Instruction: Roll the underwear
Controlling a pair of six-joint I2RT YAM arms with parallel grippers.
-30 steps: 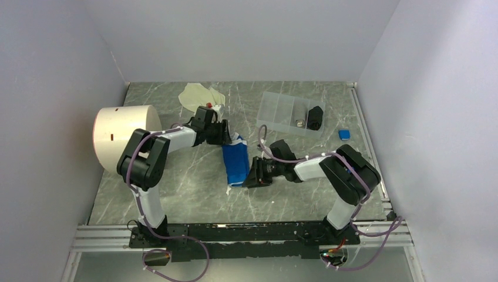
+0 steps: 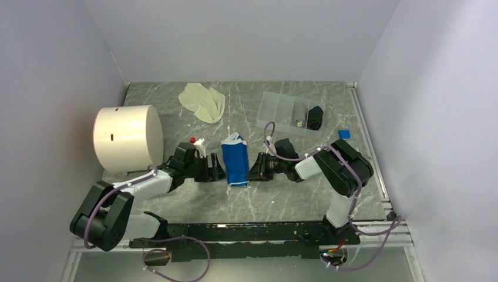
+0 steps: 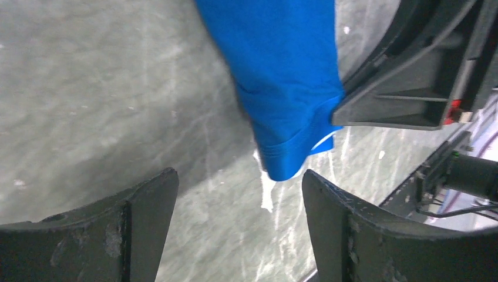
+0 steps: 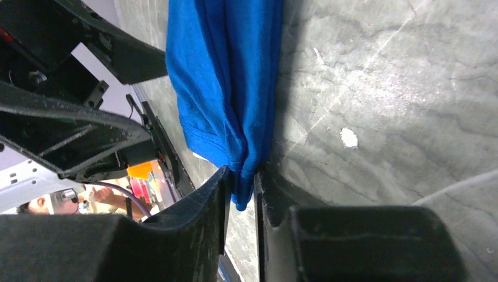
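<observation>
The blue underwear (image 2: 236, 162) is folded into a long narrow strip in the middle of the table, with white trim at both ends. My left gripper (image 2: 219, 167) stands open just left of the strip. In the left wrist view the strip's near corner lies close to the right-hand finger (image 3: 335, 202), with nothing between the fingers. At the strip's lower right is my right gripper. Its fingers are close together, with a bunched fold of the underwear (image 4: 252, 76) pinched between their tips.
A clear divided box (image 2: 276, 111) holding a dark rolled item (image 2: 315, 118) sits at the back right. A pale yellow cloth (image 2: 203, 103) lies at the back left, near a large white cylinder (image 2: 126, 136). Bare table shows in front of the strip.
My left gripper has come down from the strip's far end along its left side toward the near end. The right gripper has stayed almost in place at the near end.
</observation>
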